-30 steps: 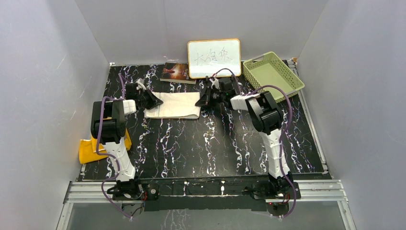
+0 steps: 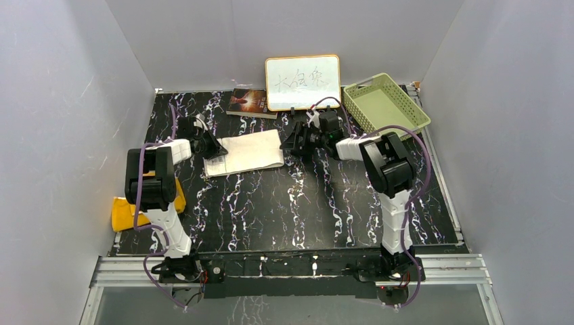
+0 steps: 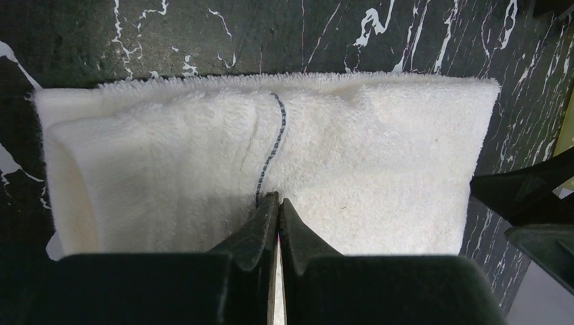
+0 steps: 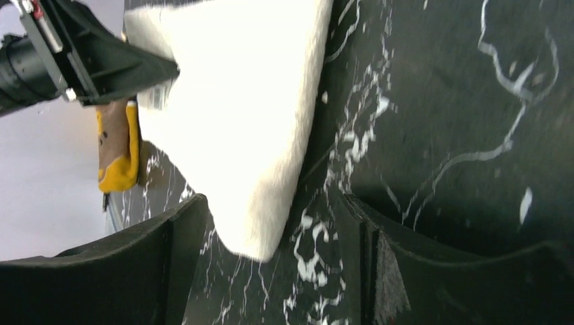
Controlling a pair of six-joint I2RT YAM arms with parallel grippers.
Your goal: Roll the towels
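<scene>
A cream towel [image 2: 250, 150] lies flat and folded on the dark marbled table, its left end doubled over with a dark stitched line beside the fold. My left gripper is shut, its tips pressed on the towel near that line; whether cloth is between them is hidden. My right gripper stands open at the towel's right end, the towel's corner lying in view between and beyond its fingers.
A yellow cloth [image 2: 124, 214] lies at the left under the left arm. A book [image 2: 250, 103] and whiteboard [image 2: 302, 81] stand at the back, a green basket [image 2: 382, 101] at the back right. The front middle is clear.
My right gripper has opened. The towel has shifted slightly toward the front; my left gripper moved slightly with it.
</scene>
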